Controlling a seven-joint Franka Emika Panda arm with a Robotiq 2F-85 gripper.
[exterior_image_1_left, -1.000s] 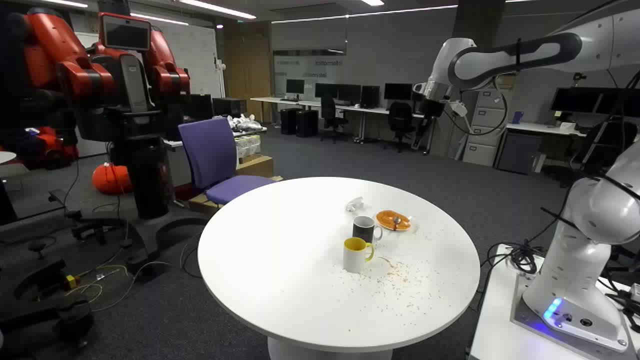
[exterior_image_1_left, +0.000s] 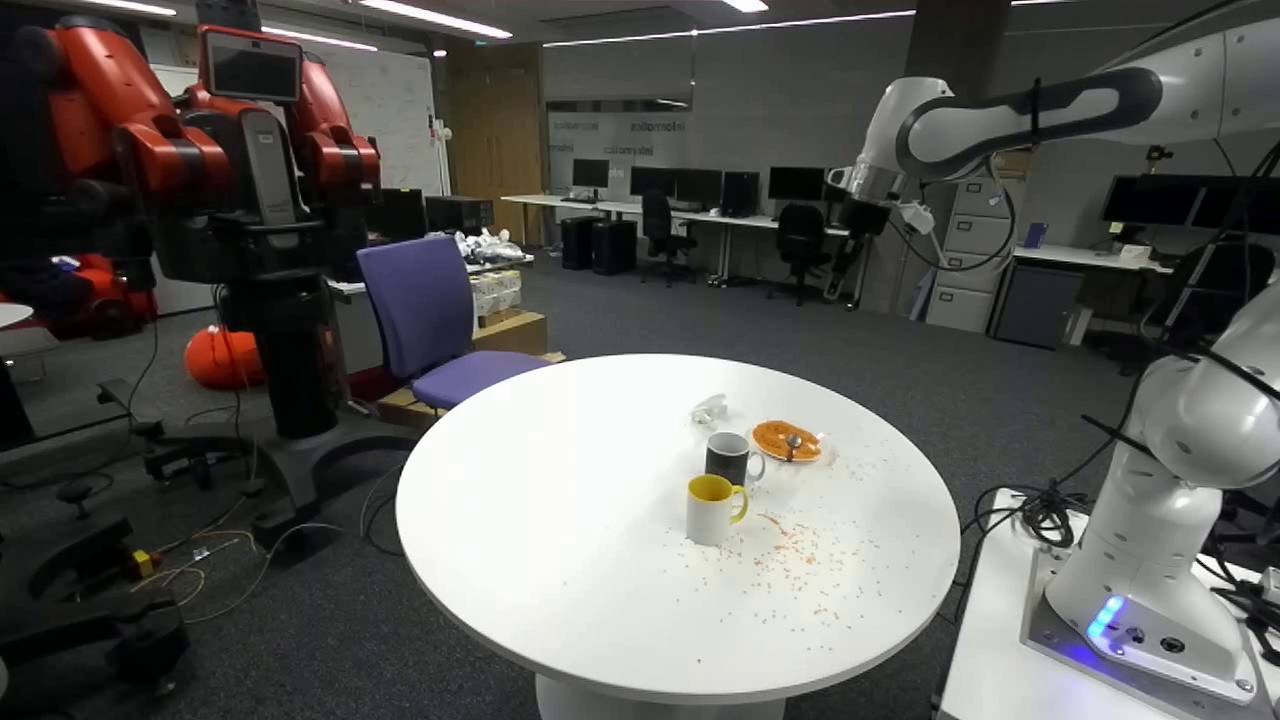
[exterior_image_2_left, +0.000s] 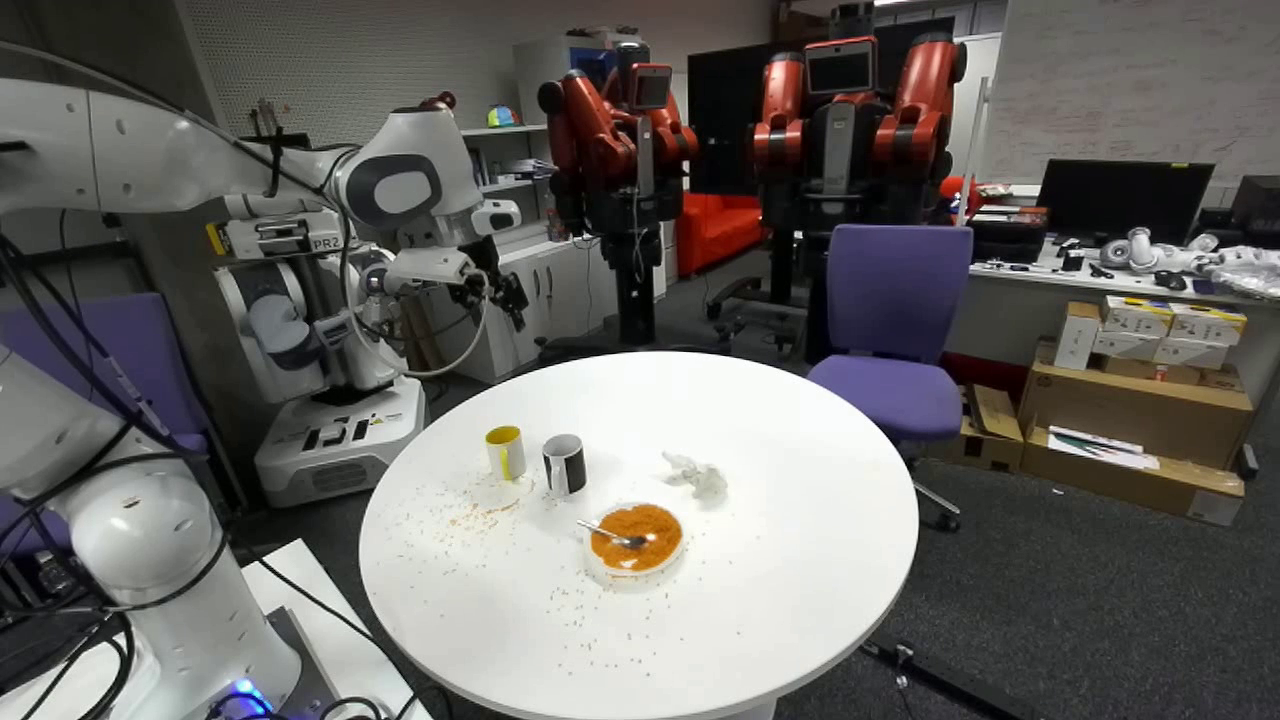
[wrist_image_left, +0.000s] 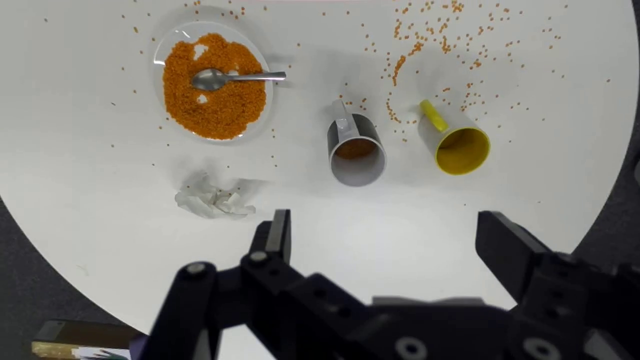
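Wide apart in the wrist view, the fingers of my open gripper have only bare tabletop between them. The arm holds it high above the table. Beyond the fingers stands a black-and-white mug (wrist_image_left: 357, 162) with orange grains at its bottom. To its right is a white mug with a yellow inside and handle (wrist_image_left: 442, 129); it looks empty. Both are upright. A white plate (wrist_image_left: 268, 99) at upper left carries a heap of orange grains (wrist_image_left: 210, 117), with a metal spoon (wrist_image_left: 255, 77) lying across it.
Crumpled white tissue (wrist_image_left: 211, 200) lies near the plate. Loose grains (wrist_image_left: 444, 45) are scattered around the mugs and plate. Much of the round white table (exterior_image_1_left: 528, 480) is clear. A purple chair (exterior_image_1_left: 420, 312) stands against its far left side.
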